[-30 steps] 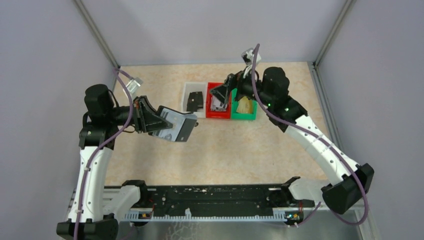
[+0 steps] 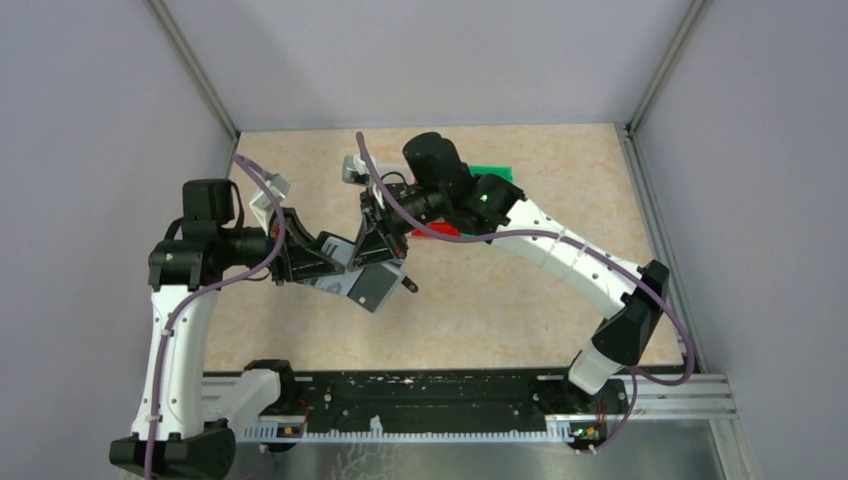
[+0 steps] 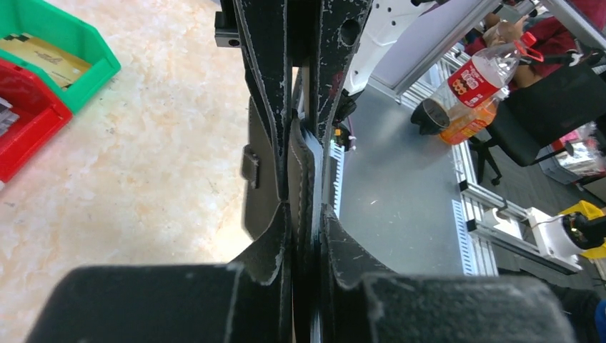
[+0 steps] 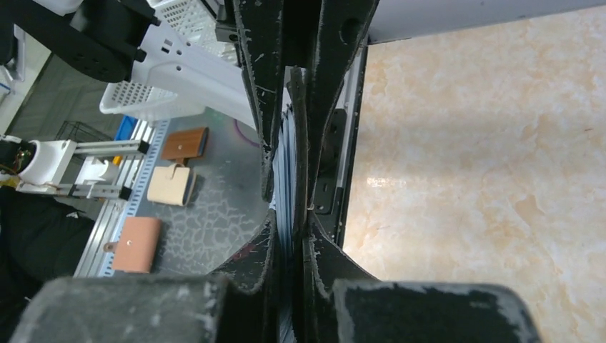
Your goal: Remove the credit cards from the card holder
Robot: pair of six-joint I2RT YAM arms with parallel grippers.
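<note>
The card holder [image 2: 370, 290] with its light cards hangs between both grippers above the middle-left of the table. My left gripper [image 2: 330, 265] is on its left part, the holder's edge between its fingers; whether it grips firmly is unclear. My right gripper [image 2: 360, 258] is shut on the holder from the other side; in the right wrist view a stack of cards [image 4: 286, 164] and a dark cover show between its fingers. The left wrist view shows the holder edge-on.
Red [image 3: 28, 136] and green [image 3: 96, 61] bins stand at the back, largely behind the right arm in the top view. The table [image 2: 500, 310] front and right is clear. Bottles [image 3: 472, 86] stand outside the table.
My right gripper has moved left and down from over the bins onto the holder. The left gripper has shifted slightly, and the holder sits a little lower in the top view.
</note>
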